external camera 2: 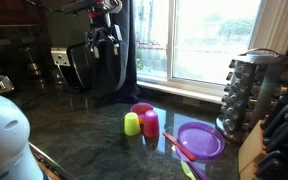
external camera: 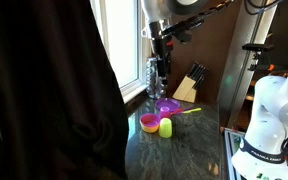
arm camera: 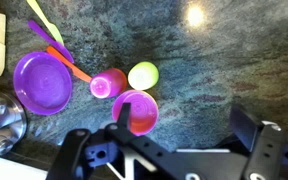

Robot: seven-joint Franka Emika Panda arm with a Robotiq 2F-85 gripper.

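Observation:
My gripper hangs high above the dark counter, its two fingers wide apart and nothing between them. Below it in the wrist view are a pink bowl (arm camera: 137, 114), a pink cup (arm camera: 106, 85) and a yellow-green cup (arm camera: 143, 75), close together. To their left lies a purple plate (arm camera: 42, 83), with an orange-red utensil (arm camera: 70, 66) beside it. In the second exterior view, the yellow-green cup (external camera 2: 132, 124) and pink cup (external camera 2: 151, 124) stand in front of the pink bowl (external camera 2: 141, 108); the gripper (external camera 2: 102, 48) is well above and left of them.
A spice rack (external camera 2: 252, 88) and a knife block (external camera 2: 252, 155) stand beyond the plate on the right. A yellow-green utensil (arm camera: 39, 12) and a purple one (arm camera: 38, 31) lie near the plate. Open counter (external camera 2: 59, 125) stretches left of the cups.

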